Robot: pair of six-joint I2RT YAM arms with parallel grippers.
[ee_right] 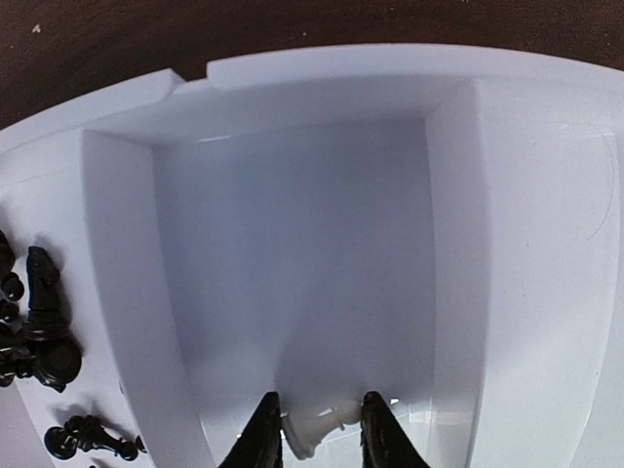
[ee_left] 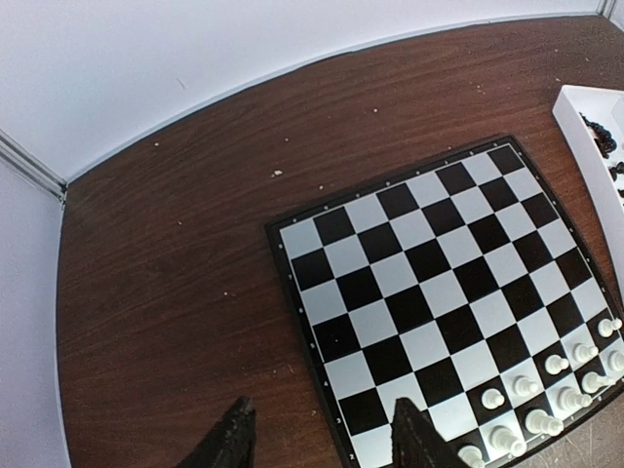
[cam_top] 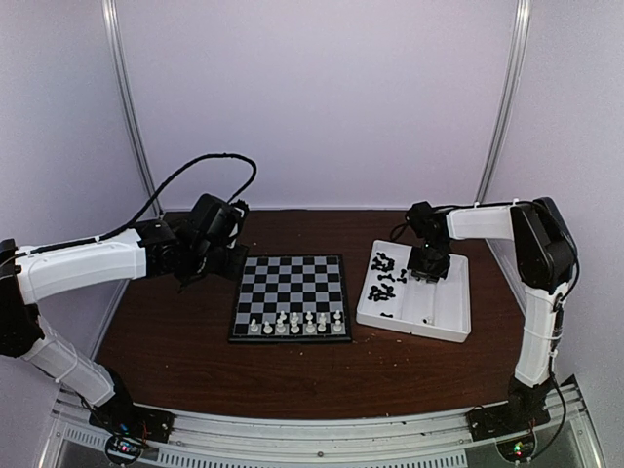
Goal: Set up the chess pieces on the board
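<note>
My right gripper is low inside the white tray's middle compartment, shut on a white chess piece (ee_right: 310,429) that lies on its side between the fingertips. The chessboard (cam_top: 341,283) lies flat at the table's middle. White pieces (ee_left: 544,422) stand upright in two rows along its near edge, towards the right; the far rows are bare. Over the table left of the board hangs my left gripper, its fingers apart with nothing between them. Black pieces (cam_top: 381,292) lie jumbled in the tray's left compartment.
The white tray (cam_top: 462,312) stands right of the board, with dividers (ee_right: 455,244) on both sides of the right gripper. A small white piece (cam_top: 427,320) lies near the tray's front. Bare table (cam_top: 292,380) extends in front of the board.
</note>
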